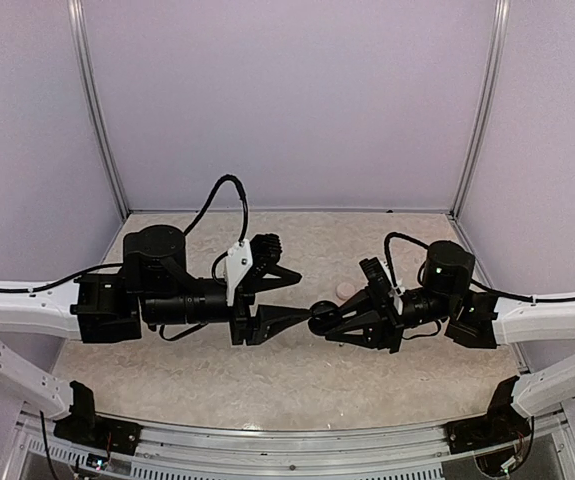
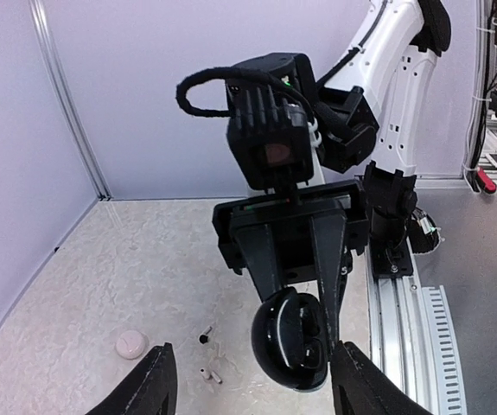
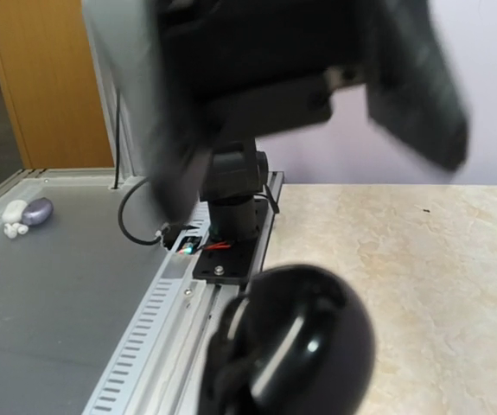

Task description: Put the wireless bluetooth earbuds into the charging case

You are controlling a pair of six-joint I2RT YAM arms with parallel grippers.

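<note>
A glossy black rounded charging case (image 2: 270, 339) is pinched in my right gripper (image 1: 349, 322), which is shut on it above the table. In the left wrist view its dark inner hollows show on the right side; whether an earbud sits inside I cannot tell. My left gripper (image 1: 301, 295) stands open just left of the case, fingers (image 2: 153, 385) apart with nothing seen between them. On the table lie a small dark piece (image 2: 206, 335) and small pale pieces (image 2: 211, 374), too small to identify. The right wrist view has the case (image 3: 317, 350) at the bottom, its shell shiny.
A pale pink disc (image 1: 345, 290) lies on the marble-patterned table (image 1: 217, 390) behind the case. Free table stretches in front of both arms. Metal rails (image 1: 287, 440) border the front edge, and plain walls enclose the sides and back.
</note>
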